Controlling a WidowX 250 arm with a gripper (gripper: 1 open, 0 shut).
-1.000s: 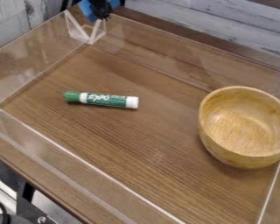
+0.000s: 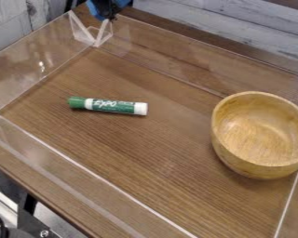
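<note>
At the top left edge, my dark gripper (image 2: 104,9) is mostly cut off, with something blue by it; its fingers are too dark and small to tell apart. A green Expo marker (image 2: 107,106) lies flat on the wooden table left of centre. A yellow wooden bowl (image 2: 257,154) sits at the right.
Clear plastic walls run along the left side of the wooden table (image 2: 152,186), with a white-grey wall (image 2: 238,23) at the back. The middle and front of the table are bare.
The gripper and the blue shape at the top left have shifted slightly. The marker and bowl have not moved.
</note>
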